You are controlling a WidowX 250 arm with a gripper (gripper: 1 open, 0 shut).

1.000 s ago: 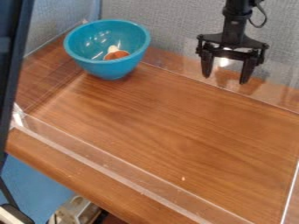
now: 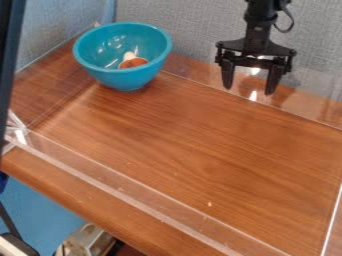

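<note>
My black gripper (image 2: 250,77) hangs at the back right of the wooden surface, near the grey padded wall, its two fingers apart with nothing between them. To its left, at the back left, a teal bowl (image 2: 98,56) holds an orange object (image 2: 134,63) and something white that is too small to identify.
The middle and front of the wooden surface (image 2: 187,160) are clear. Clear plastic strips run along its edges. Grey padded walls (image 2: 187,25) stand at the back and left. Beyond the front left edge are a blue area and some hardware.
My gripper has shifted slightly left over the last second. The bowl and what it holds have not moved.
</note>
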